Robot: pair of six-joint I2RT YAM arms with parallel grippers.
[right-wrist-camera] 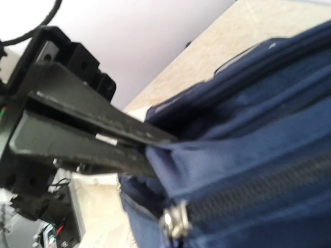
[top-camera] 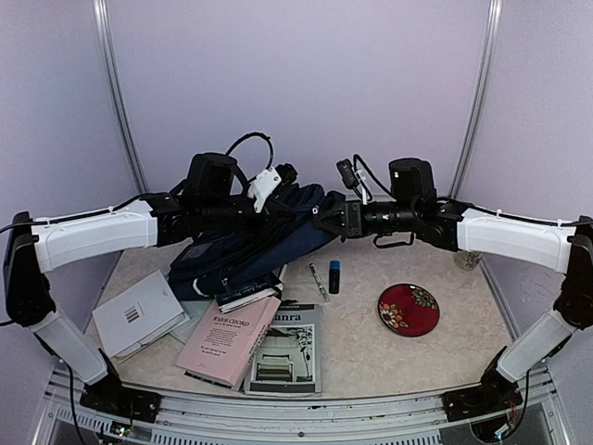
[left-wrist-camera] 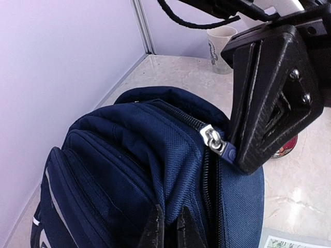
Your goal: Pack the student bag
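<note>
The navy backpack [top-camera: 213, 264] is lifted at its right end in the top view. My left gripper is shut on a fold of the bag's fabric beside a zipper. My right gripper [top-camera: 335, 219] is at the bag's upper right, its fingers together against the fabric; in the left wrist view a metal zipper pull [left-wrist-camera: 212, 137] lies at its fingertips. Books [top-camera: 222, 343] and a magazine [top-camera: 283, 352] lie below the bag, with white notebooks [top-camera: 137, 315] at the left.
A pen [top-camera: 318, 278], blue marker [top-camera: 334, 276] and round red flowered item [top-camera: 408, 311] lie at the middle right. A paper cup [left-wrist-camera: 221, 50] stands at the back right. The front right of the table is clear.
</note>
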